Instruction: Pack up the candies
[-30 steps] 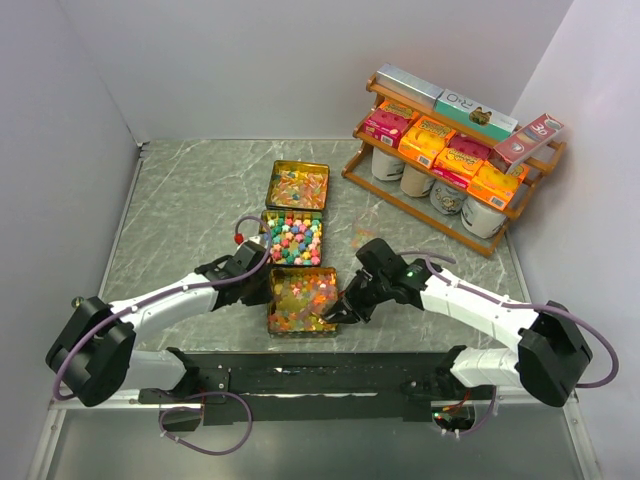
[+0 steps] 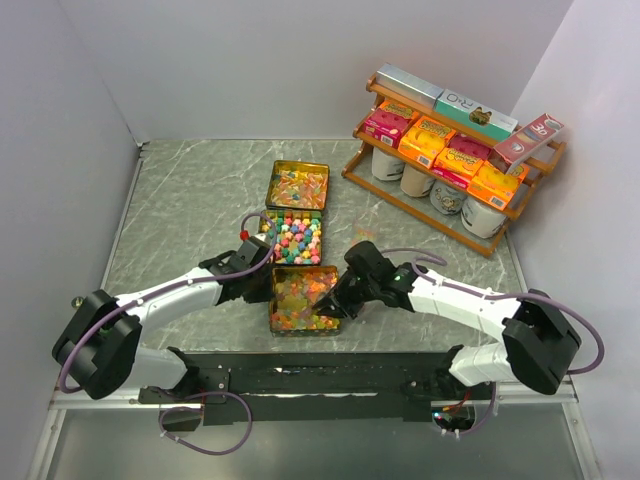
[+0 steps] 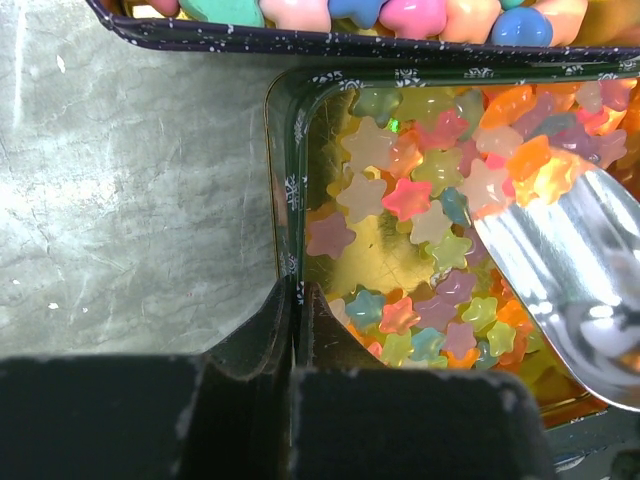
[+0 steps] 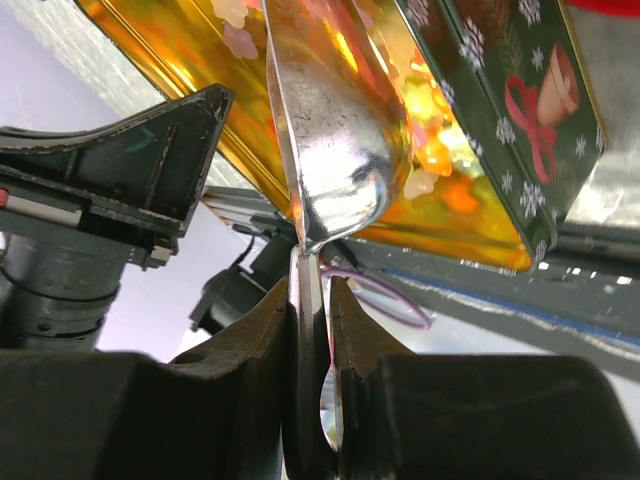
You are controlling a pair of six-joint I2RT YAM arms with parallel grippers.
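Star-shaped gummy candies point(image 3: 440, 320) lie in the nearest tin point(image 2: 273, 312), its gold floor bare in one patch. My left gripper is shut on that tin's left rim. A metal scoop point(image 3: 560, 270) reaches into the tin with a few candies at its tip. My right gripper is part open around the scoop's handle, over the tin's right side. Behind stands a tin of bright opaque candies point(image 2: 296, 240), and past it a tin of pale gummies point(image 2: 300, 188).
A wooden shelf point(image 2: 440, 217) with boxes and white canisters stands at the back right. A clear bag point(image 2: 366, 226) appears to lie right of the middle tin. The marble tabletop point(image 2: 190, 190) is free at the back left.
My right gripper has moved slightly left and toward the back, taking the scoop farther into the near tin. The left gripper stays at the tin's left rim.
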